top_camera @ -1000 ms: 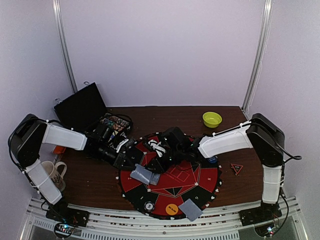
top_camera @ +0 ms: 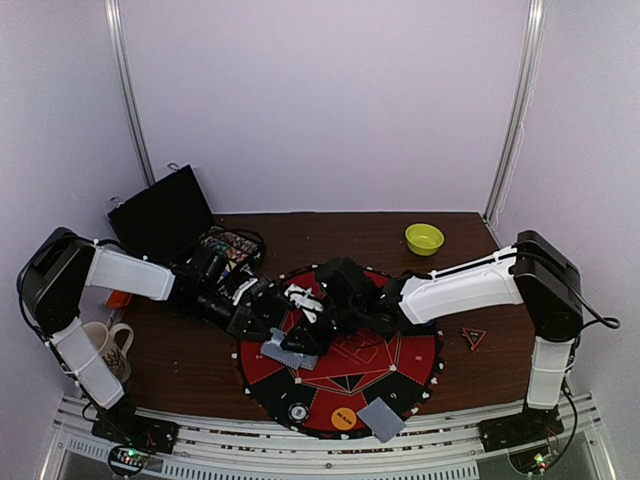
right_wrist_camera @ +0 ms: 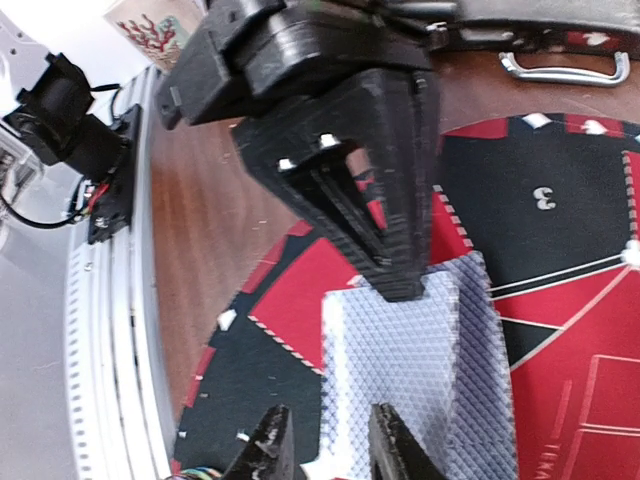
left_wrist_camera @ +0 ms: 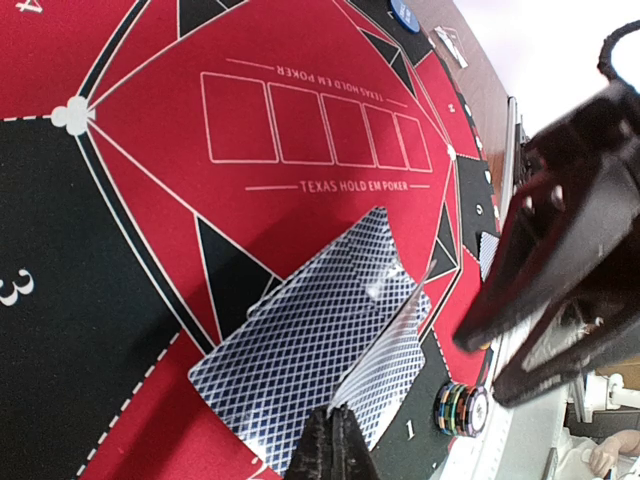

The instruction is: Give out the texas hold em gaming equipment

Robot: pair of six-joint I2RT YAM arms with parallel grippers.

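Note:
My left gripper is shut on the edge of a patterned playing card, which stands tilted up from its fingertips. Beneath it, more card backs overlap, lying over the round red and black poker mat. From the right side, my right gripper reaches toward the held card with its fingers apart and nothing between them. In the right wrist view, the left gripper's fingers pinch the top edge of the pale card. Whether it pinches more than one card I cannot tell.
Another card stack lies at the mat's front edge, beside an orange disc and a chip stack. An open black case is behind the left arm; a mug stands front left. A green bowl sits back right.
My right gripper has shifted slightly left, closer to the cards and the left gripper. The left arm holds its place, while the card at its fingers has changed its tilt.

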